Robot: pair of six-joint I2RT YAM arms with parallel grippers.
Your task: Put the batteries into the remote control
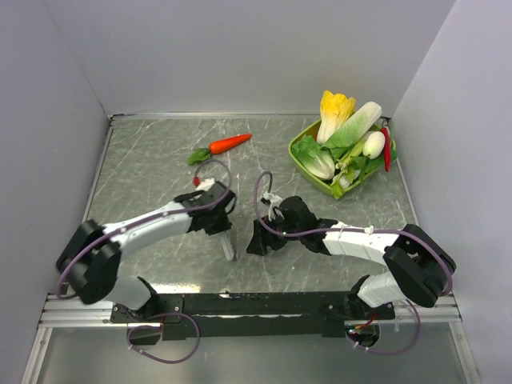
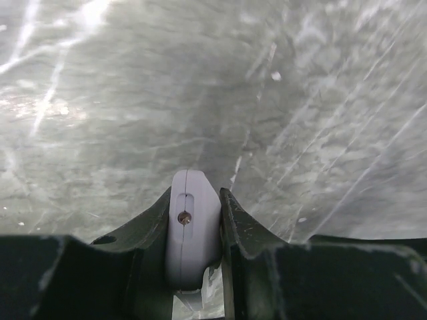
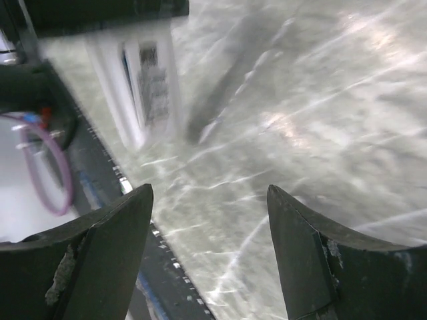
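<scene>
In the top view my left gripper (image 1: 219,227) is shut on a slim white remote control (image 1: 229,246), whose end points toward the table's front. From the left wrist, one rounded end of the remote (image 2: 193,230) with a small screw shows pinched between the dark fingers. The right wrist view shows the remote (image 3: 157,93) blurred, with a recess and a dark inset on its face. Just right of it, my right gripper (image 1: 259,242) stands part open. Its two fingers (image 3: 137,207) are apart with only tabletop seen between them. I cannot make out any batteries.
An orange carrot (image 1: 230,143) lies at the back. A green basket (image 1: 330,189) of vegetables stands at the back right. The marble tabletop (image 1: 240,276) before the grippers is bare, with a black strip (image 1: 264,304) along its front edge.
</scene>
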